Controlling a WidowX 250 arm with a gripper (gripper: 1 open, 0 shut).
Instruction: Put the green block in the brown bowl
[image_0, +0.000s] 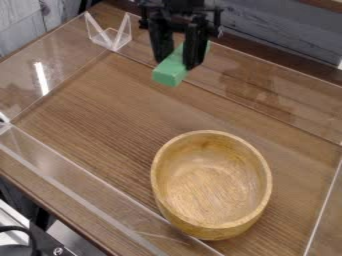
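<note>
The green block (170, 70) hangs above the tray floor near the back, tilted. My dark gripper (177, 52) is shut on its upper part, so that end of the block is partly hidden. Toward the front right sits the tan-brown bowl (211, 138), empty, its wide opening facing up. The block is behind the bowl and a little to its left, well apart from it.
A clear plastic piece (110, 32) stands at the back left. Low tray walls (78, 170) edge the work area, and dark cables (27, 232) lie outside at the front left. The wooden floor (114, 110) left of the bowl is bare.
</note>
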